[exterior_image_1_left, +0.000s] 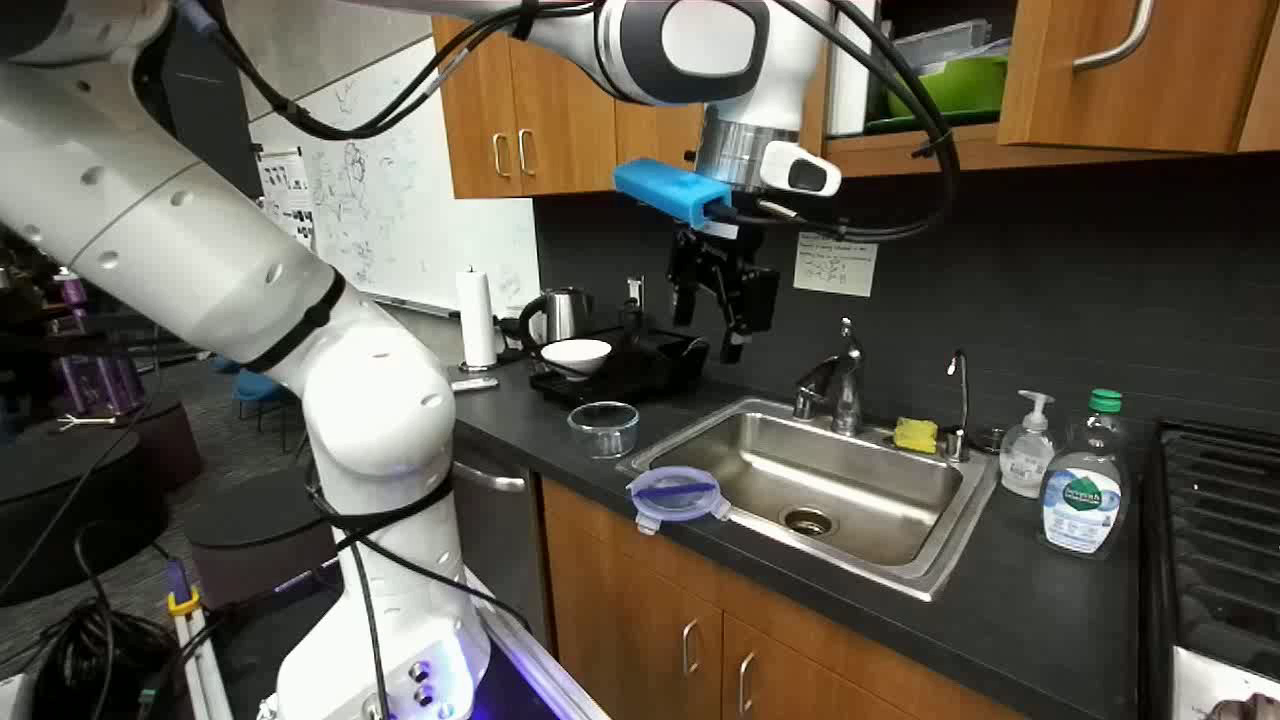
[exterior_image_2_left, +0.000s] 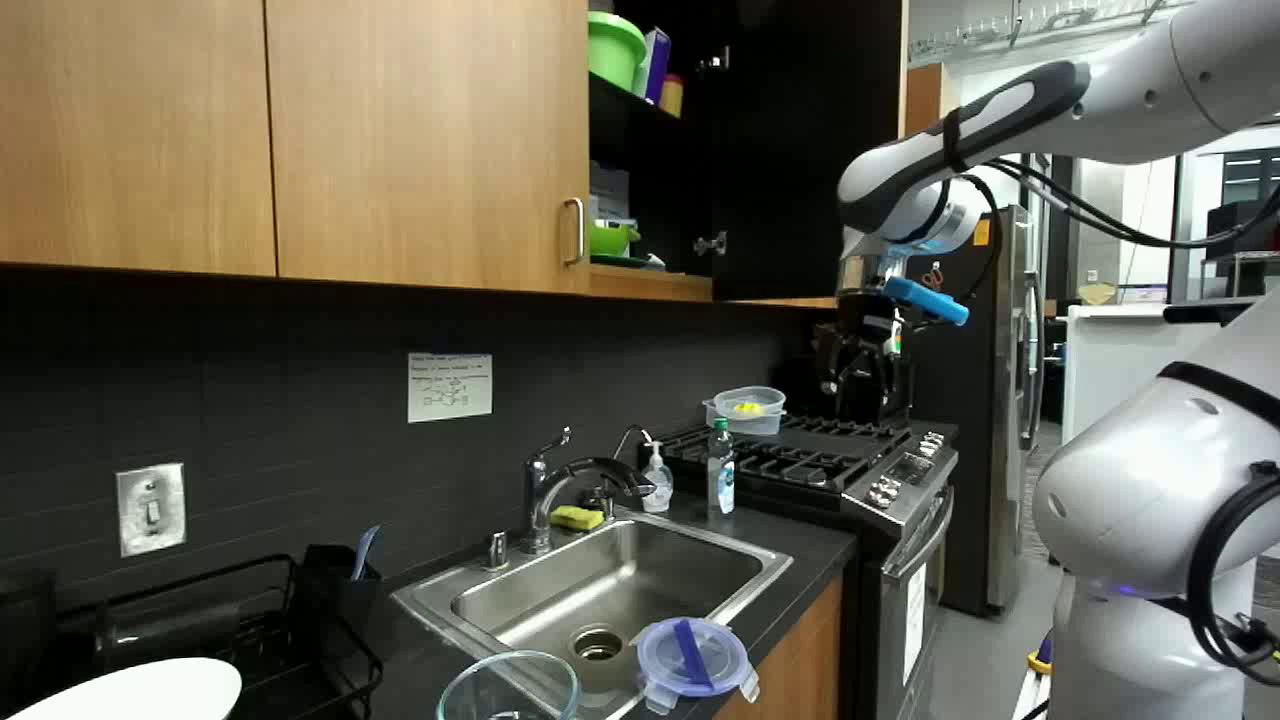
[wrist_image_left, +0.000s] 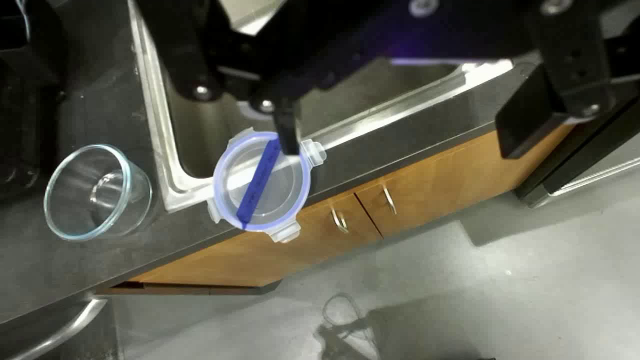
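Observation:
My gripper (exterior_image_1_left: 708, 326) hangs high above the counter near the sink's back left, fingers spread and empty. In the wrist view its fingers are wide apart, and the left fingertip (wrist_image_left: 289, 135) overlaps the lid's edge in the picture. The round clear lid (wrist_image_left: 240, 180) has a purple rim, side clips and a dark blue strip across it. It rests at the sink's front left corner, partly past the counter edge. Left of it on the counter stands an empty round glass container (wrist_image_left: 90, 192), uncovered. Exterior view 2 catches the same container (exterior_image_2_left: 507, 686) at its bottom edge.
The steel sink (exterior_image_1_left: 948, 528) is empty. A faucet (exterior_image_1_left: 848, 378), yellow sponge (exterior_image_1_left: 915, 434), soap pump (exterior_image_1_left: 1027, 450) and dish soap bottle (exterior_image_1_left: 1083, 486) stand around it. A black dish rack (exterior_image_1_left: 648, 366) with a white bowl (exterior_image_1_left: 576, 354) is at left. An upper cabinet is open.

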